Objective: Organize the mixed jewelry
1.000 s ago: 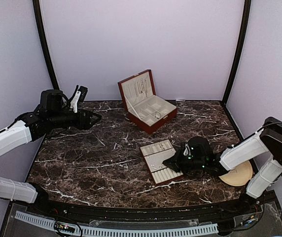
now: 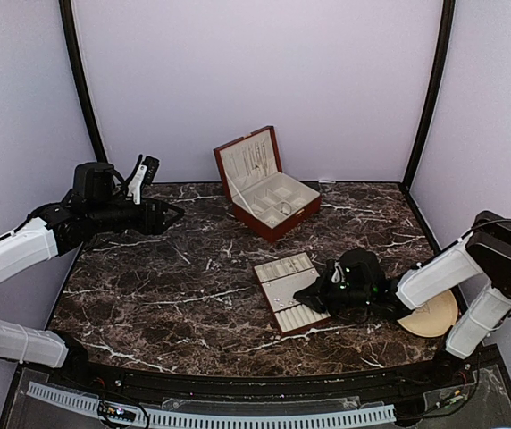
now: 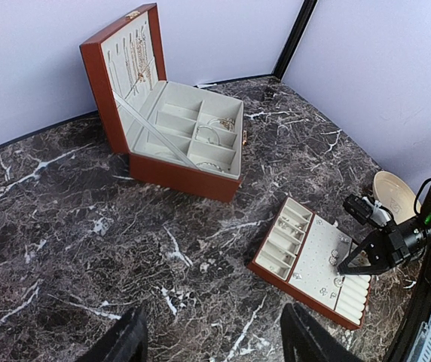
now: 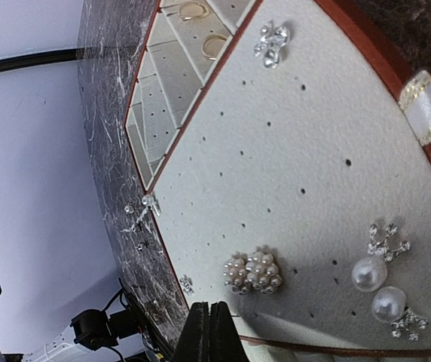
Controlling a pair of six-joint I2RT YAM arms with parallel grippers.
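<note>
The jewelry tray [image 2: 278, 290] lies on the marble table, with a flat earring panel between ring slots and several small compartments. My right gripper is shut low over the panel, nothing visible between its fingers. Just beyond its tips sits a pair of pearl-cluster earrings [image 4: 253, 273], with a small sparkling earring [image 4: 187, 284] to the left. Two large pearl earrings [image 4: 369, 273] and a crystal flower earring [image 4: 271, 44] are also on the panel. Two rings [image 4: 215, 47] rest in compartments. Away from everything, my left gripper hangs open and empty.
Behind the tray stands the open jewelry box [image 3: 181, 181], necklaces [image 3: 139, 59] in its lid and bracelets [image 3: 209, 134] inside. A round wooden plate [image 2: 432, 315] is at the right under the right arm. Loose small jewelry [image 4: 140, 245] lies beside the tray. The table's left is clear.
Hardly anything differs: the right gripper's tips have shifted very slightly left over the tray. The left arm, box and tray are still.
</note>
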